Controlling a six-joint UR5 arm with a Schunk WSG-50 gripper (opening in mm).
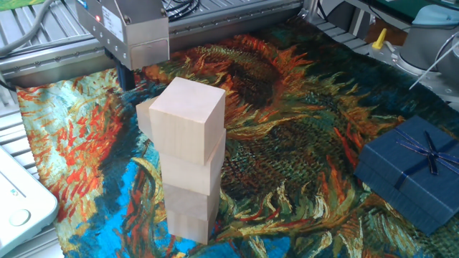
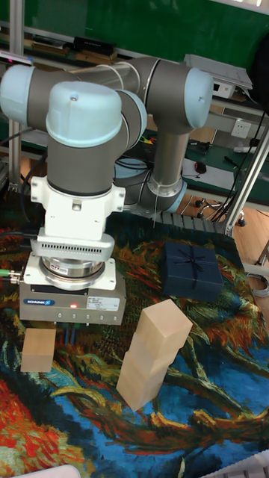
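Note:
A tower of several pale wooden blocks (image 1: 188, 118) stands on the painted cloth, its blocks slightly offset from one another. One more wooden block (image 2: 38, 350) rests alone on the cloth; in exterior view 2 the tower hides most of it. My gripper (image 1: 127, 84) hangs behind the tower, apart from it, pointing down with its dark fingers low over the cloth. In exterior view 3 the grey gripper body (image 2: 73, 304) is just behind the lone block, and the fingers are small and dark there. Whether the fingers are open or shut does not show.
A dark blue gift box (image 1: 412, 172) with a ribbon sits on the cloth at the right in exterior view 2. A white device (image 1: 21, 201) is at the left edge. Bare patterned cloth (image 1: 287, 143) lies between tower and box.

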